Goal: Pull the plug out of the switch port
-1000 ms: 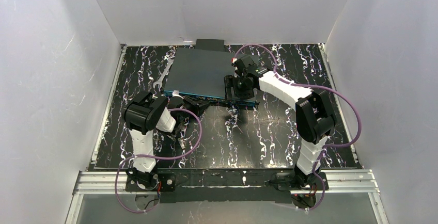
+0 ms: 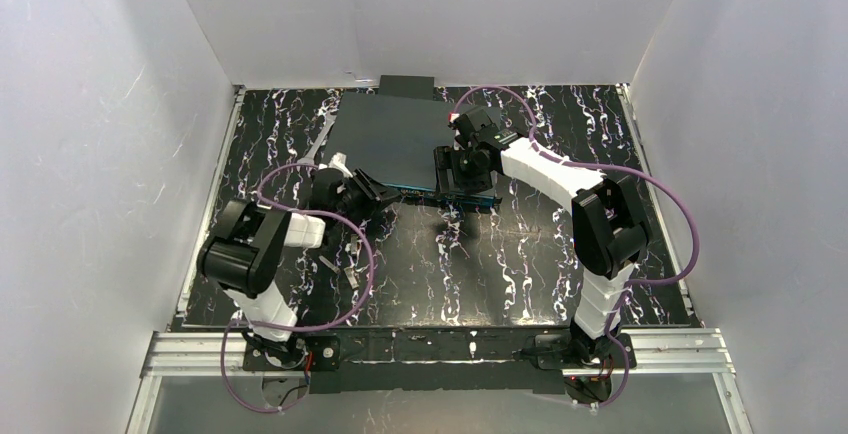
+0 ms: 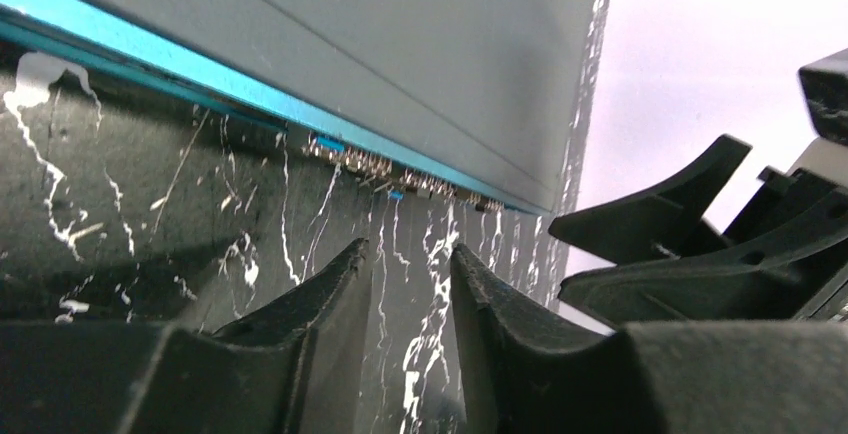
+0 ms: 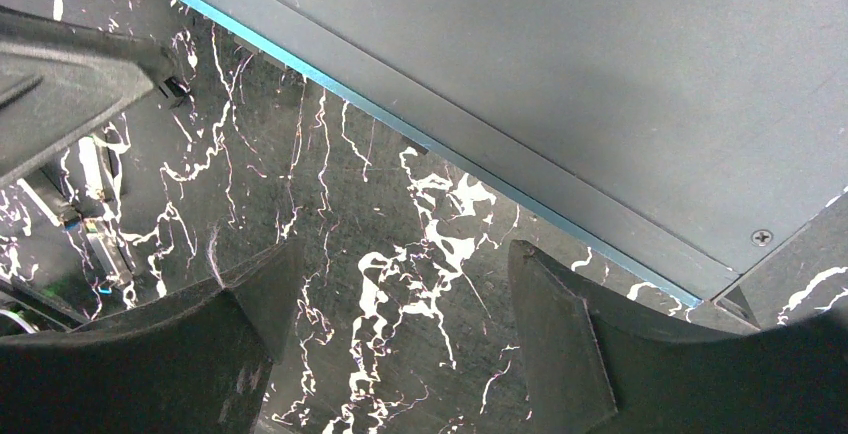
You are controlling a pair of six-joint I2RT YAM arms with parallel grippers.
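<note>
The switch (image 2: 390, 139) is a flat dark grey box with a blue front edge, lying at the back of the table. Its port row (image 3: 365, 164) shows under that edge in the left wrist view, with bits of metal and blue; I cannot make out a plug in it. My left gripper is partly open in front of the switch, nothing between its fingers. Above the front right part of the switch, my right gripper stands wide open and empty. In its view the ports are mostly hidden under the front edge.
Several small loose metal modules (image 4: 97, 166) lie on the black marbled table left of centre, in front of the switch. A wrench (image 2: 318, 142) lies beside its left side. Purple cables (image 2: 370, 269) loop from both arms. The table's front middle is clear.
The left arm has swung to the left and its gripper has turned, its wrist now farther left while the fingertips remain near the switch's front edge. The right arm and switch stay put.
</note>
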